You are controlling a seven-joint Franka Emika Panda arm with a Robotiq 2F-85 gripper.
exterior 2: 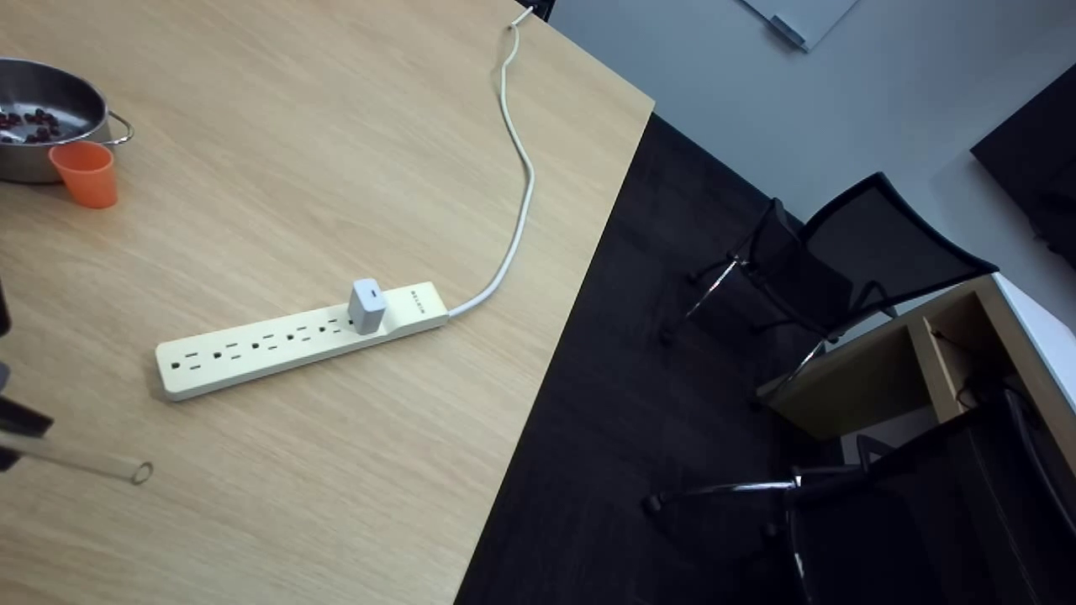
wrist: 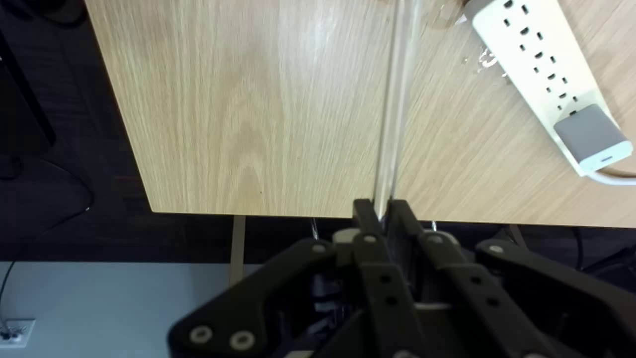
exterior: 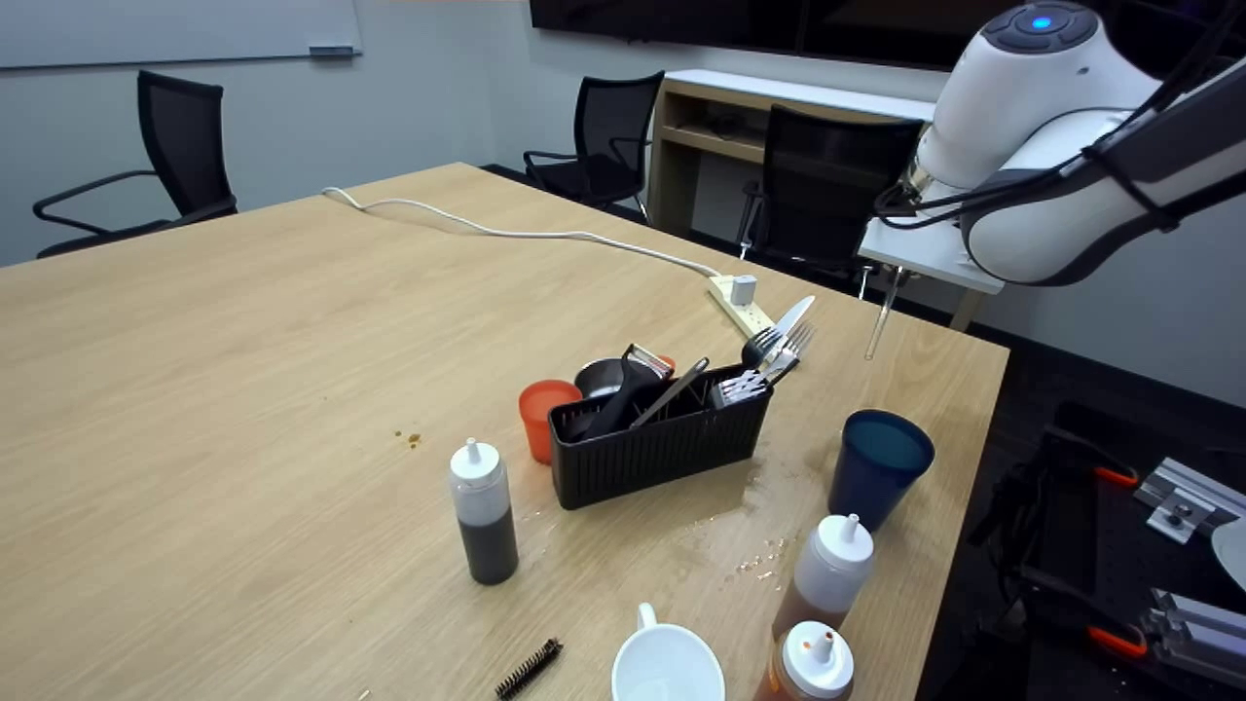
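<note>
In the wrist view, my gripper is shut on a long thin pale rod (wrist: 394, 113), which stretches away from the fingertips over the table. Exterior view 1 has the rod (exterior: 883, 317) hanging steeply below the white arm, near the table's far right corner and beyond the dark blue cup (exterior: 876, 497). A small ring at the free end of the rod (exterior 2: 96, 464) shows in exterior view 2. There, only dark edges of the gripper appear at the left border. I cannot tell exactly how high the rod's end is above the table.
A black basket (exterior: 660, 456) with utensils stands beside an orange cup (exterior: 539, 421). Squeeze bottles and a white mug (exterior: 666, 672) are nearer. A power strip (exterior 2: 252, 355) lies on the table, and liquid drops (exterior: 765, 561) dot the wood. The table's left part is mostly clear.
</note>
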